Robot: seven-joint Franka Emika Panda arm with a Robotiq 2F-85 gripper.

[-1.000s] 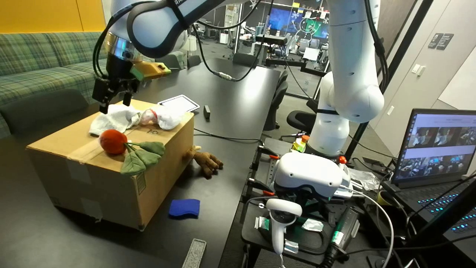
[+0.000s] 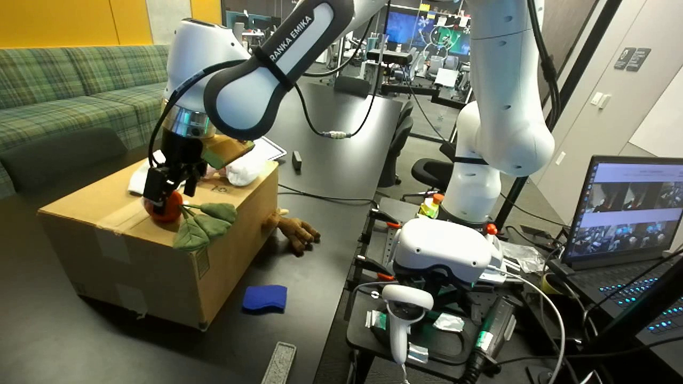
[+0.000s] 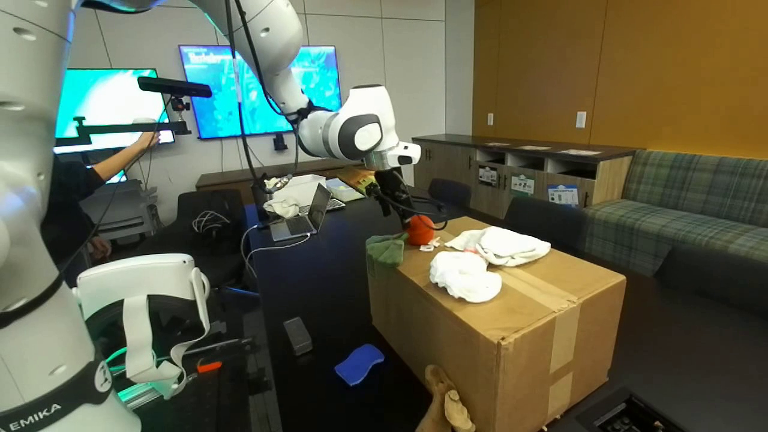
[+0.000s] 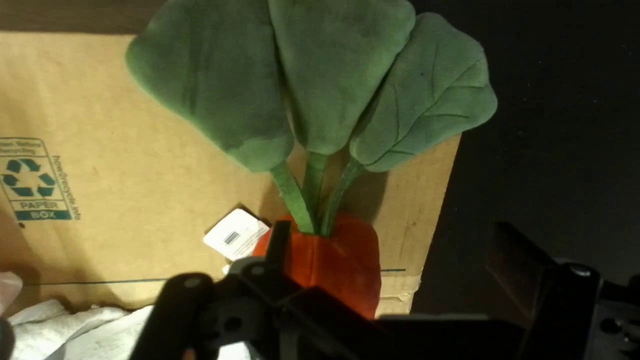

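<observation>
A plush red vegetable (image 4: 336, 264) with three green leaves (image 4: 336, 78) lies on top of the cardboard box (image 2: 147, 262). Its leaves hang past the box edge in exterior view 1. My gripper (image 2: 173, 195) points down at the red body there, and its fingers overlap it in that view. In the wrist view my gripper is open; one finger (image 4: 279, 246) covers part of the red body and the other stands apart to the right, over the dark table. The lower part of the red body is hidden behind the gripper.
White cloths (image 3: 497, 248) lie on the box close by. A blue sponge (image 2: 265, 298), a brown plush hand (image 2: 298, 233) and a grey eraser (image 2: 279, 364) rest on the table beside it. A white headset (image 2: 442, 249) sits on the cart.
My gripper has come down from above the white cloths and moved toward the near side of the box, to the red vegetable. The vegetable lies where it was.
</observation>
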